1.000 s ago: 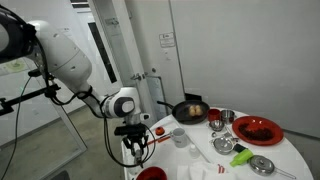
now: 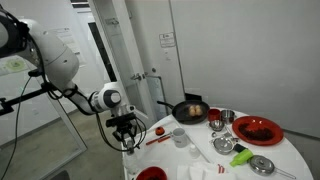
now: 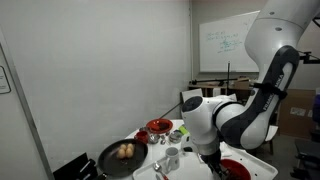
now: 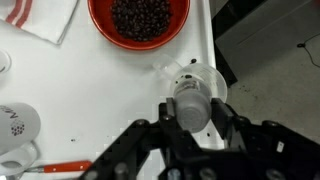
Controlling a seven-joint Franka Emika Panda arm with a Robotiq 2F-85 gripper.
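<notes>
In the wrist view my gripper is shut on a grey, round-topped object (image 4: 191, 104), seen from above; its lower part is hidden. Just beyond it, partly behind the object, is a clear cup or pitcher (image 4: 219, 84) near the table edge. Whether the object is inside, over or touching that vessel I cannot tell. From the first exterior side the gripper (image 2: 126, 141) points down at the near left edge of the table. In the second exterior view the arm hides most of what lies below it.
A red bowl of dark beans (image 4: 138, 22) sits close by. A white mug (image 4: 16, 125) and a red-handled utensil (image 4: 62, 167) lie to the left. Farther off are a black pan (image 2: 190, 111), a red plate (image 2: 257, 131) and a lidded pot (image 2: 262, 164). Floor shows past the table edge.
Over the last second my gripper has moved left in the first exterior view, away from the red bowl and out toward the table's edge. The tableware has stayed put.
</notes>
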